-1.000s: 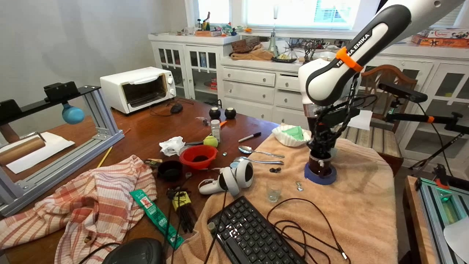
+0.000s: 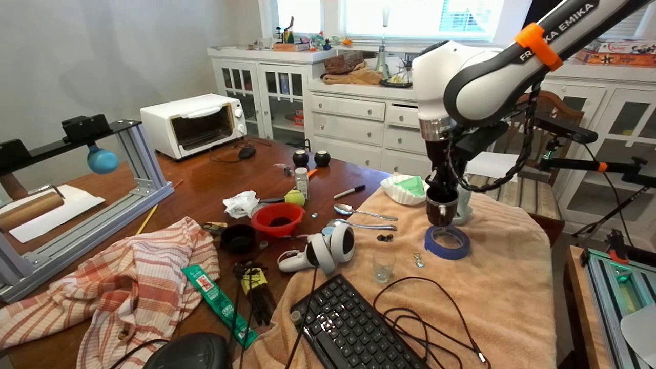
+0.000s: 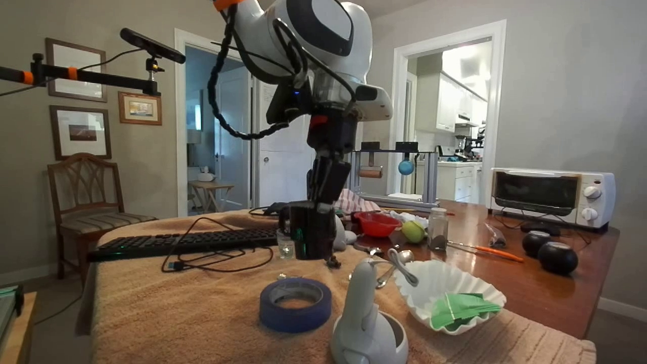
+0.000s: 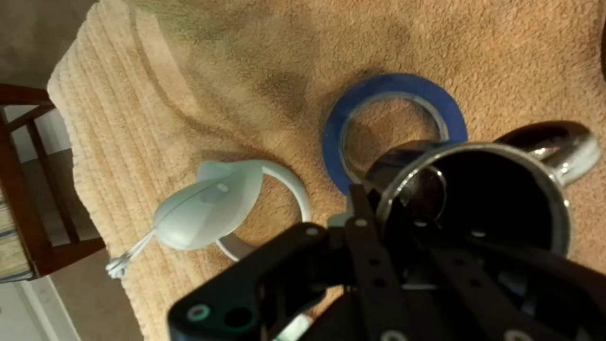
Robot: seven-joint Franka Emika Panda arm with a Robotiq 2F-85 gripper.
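My gripper is shut on the near wall of a dark, shiny mug (image 4: 494, 193), one finger reaching inside its rim. In exterior view 1 the mug (image 2: 441, 206) hangs upright in the air, a little above and behind the blue tape roll (image 2: 447, 242). The tape roll (image 3: 295, 304) lies flat on the tan towel, its ring empty apart from the cloth showing through. From the wrist view, the mug overlaps part of the tape roll (image 4: 396, 91). The mug's handle (image 4: 574, 153) points away to the right, and its inside looks dark.
A pale controller (image 3: 370, 330) stands near the tape roll, beside a white fluted bowl (image 3: 452, 294) holding green packets. Spoons (image 2: 369, 214), a small clear glass (image 2: 382, 268), a VR controller (image 2: 326, 249) and a keyboard (image 2: 356, 329) with loose cable lie leftward. Towel right of the tape is clear.
The mug, still in my gripper, has risen from within the tape roll's ring to above it, drifting slightly left in exterior view 1. The tape roll has stayed put.
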